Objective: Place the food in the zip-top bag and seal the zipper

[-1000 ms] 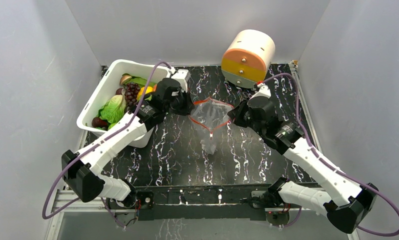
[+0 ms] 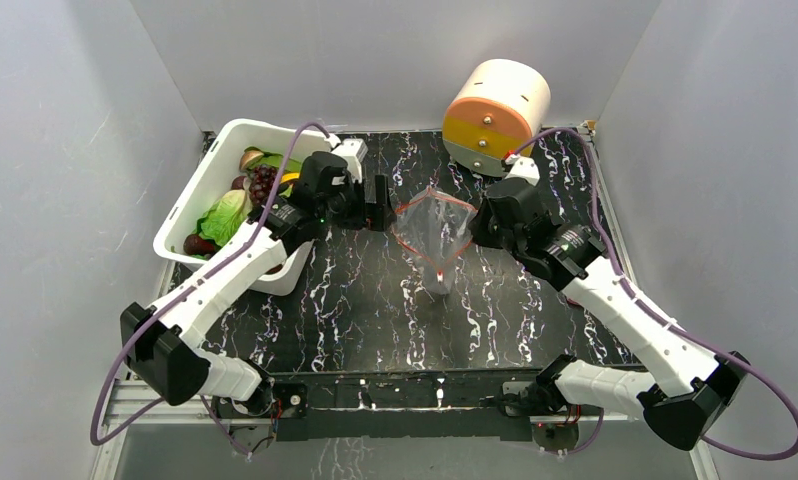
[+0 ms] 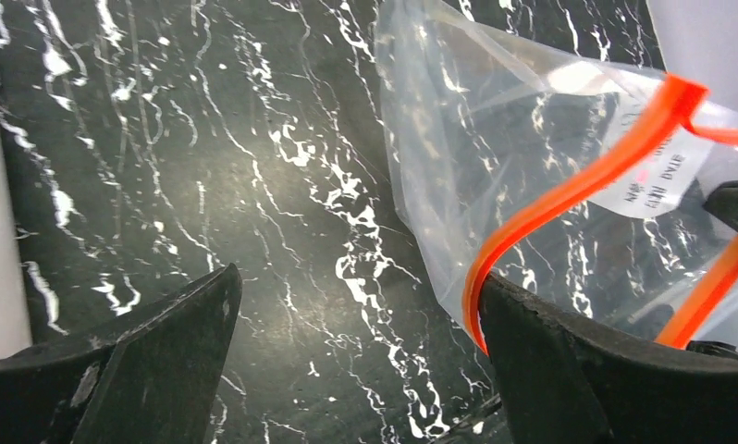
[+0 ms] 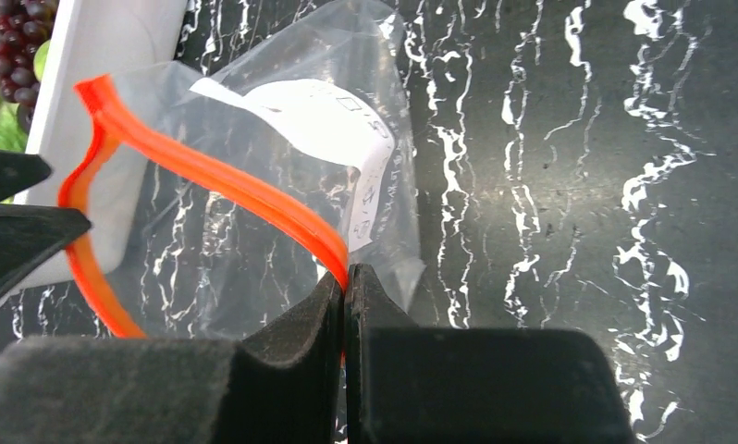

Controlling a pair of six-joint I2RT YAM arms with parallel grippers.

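The clear zip bag (image 2: 435,240) is held up over the middle of the marble table, its orange zipper rim spread into a loop. My right gripper is shut on the bag's rim (image 4: 254,199). My left gripper stands open at the opposite rim, the orange strip against its right finger. The food, including grapes (image 2: 263,185) and lettuce (image 2: 225,217), sits in a white bin (image 2: 170,240) at the left. The bag shows no food inside, only a white printed label.
A rounded box with coloured drawers (image 2: 490,115) stands at the back right. Grey walls enclose the table on the sides and back. The front of the table (image 2: 385,345) is clear.
My left gripper has opened. My right gripper has moved right and up in the top view, and the bag has shifted right with it, its opening now taller.
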